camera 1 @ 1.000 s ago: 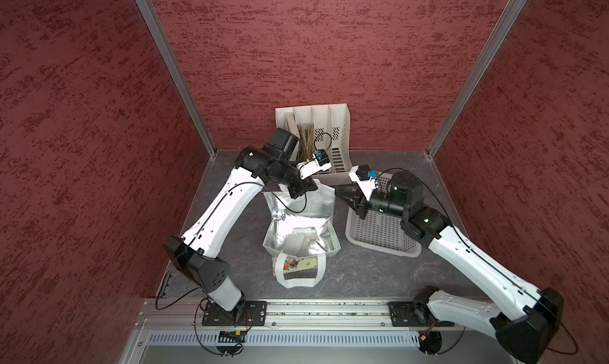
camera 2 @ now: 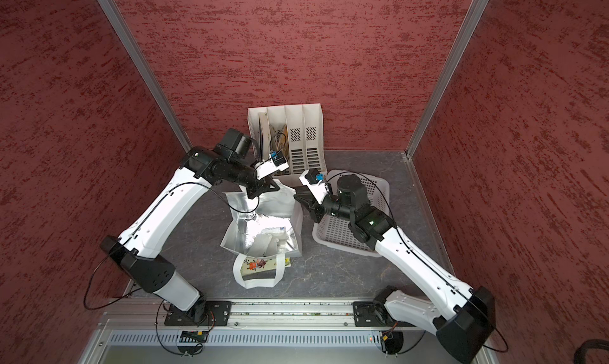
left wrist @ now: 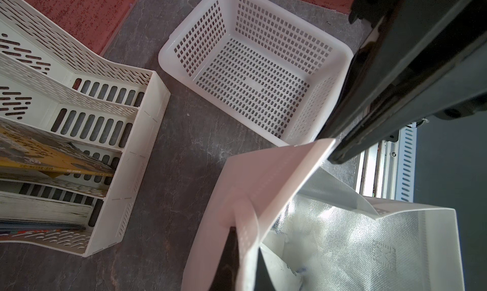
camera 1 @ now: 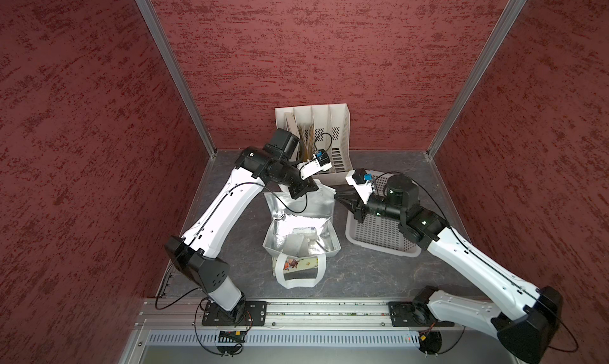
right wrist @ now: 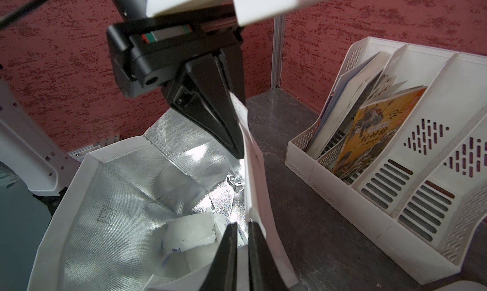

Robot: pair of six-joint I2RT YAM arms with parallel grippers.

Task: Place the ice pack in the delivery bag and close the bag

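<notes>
The silver-lined white delivery bag (camera 1: 271, 242) stands with its lid (camera 1: 325, 194) raised at the back. Inside it lies a pale flat pack (right wrist: 190, 232), probably the ice pack, beside other white items. My left gripper is shut on the lid's upper edge, with the white sheet running between its fingers. At the lid's right corner, my right gripper is shut with the thin white edge between its fingertips; in the left wrist view that corner reaches in between the right fingers.
A white perforated basket (camera 1: 380, 246) sits empty right of the bag, under my right arm. Behind stands a cream file rack (camera 1: 342, 120) holding books. A white handle strap (camera 1: 321, 272) and a patterned item (camera 1: 307, 263) lie in front.
My right gripper has shifted very slightly lower, and its wrist a little toward the left. The left arm, the bag and its contents look unmoved.
</notes>
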